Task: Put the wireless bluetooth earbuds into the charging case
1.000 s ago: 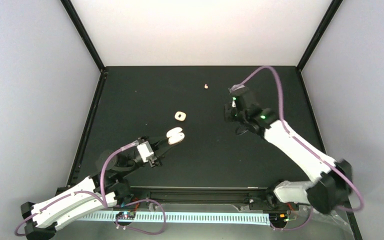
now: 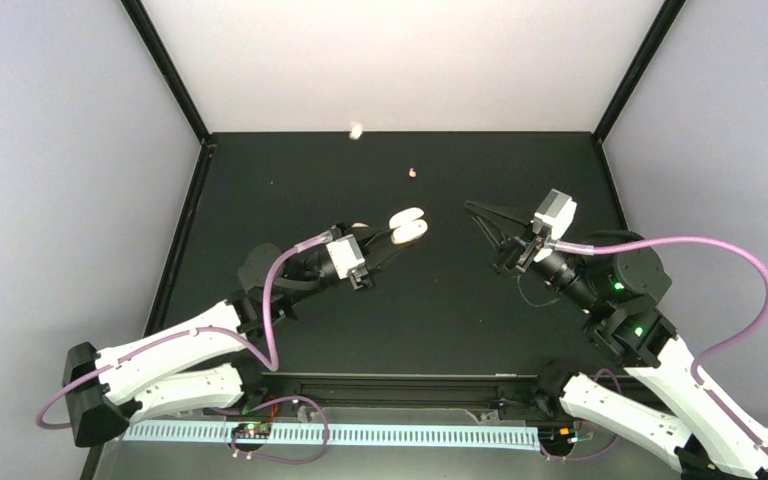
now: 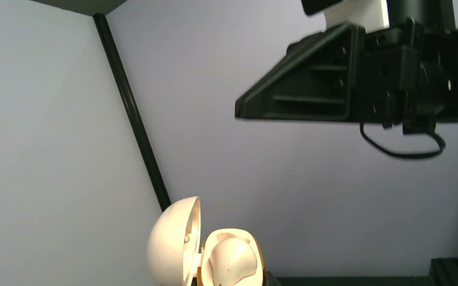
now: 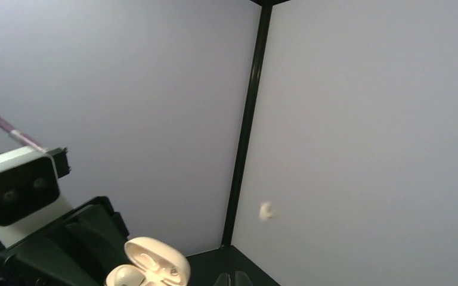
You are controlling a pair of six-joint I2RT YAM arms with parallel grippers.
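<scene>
The white open charging case (image 2: pixel 408 229) is raised in my left gripper (image 2: pixel 390 243), which is shut on it; in the left wrist view its lid (image 3: pixel 170 241) stands up beside the body (image 3: pixel 234 259), with a bud-shaped piece seated in it. My right gripper (image 2: pixel 472 210) is shut with nothing visible between its fingers, facing the case from the right. A small white piece (image 2: pixel 355 130) appears near the back edge, blurred as if airborne in the right wrist view (image 4: pixel 266 210). A tiny pinkish earbud (image 2: pixel 412 172) lies on the mat.
The black mat (image 2: pixel 290 180) is mostly clear, bounded by pale walls on three sides. A small pale object is partly hidden behind my left gripper.
My left gripper has moved up and right with the case. The right arm has turned and pulled back. The small white piece near the back edge is newly visible.
</scene>
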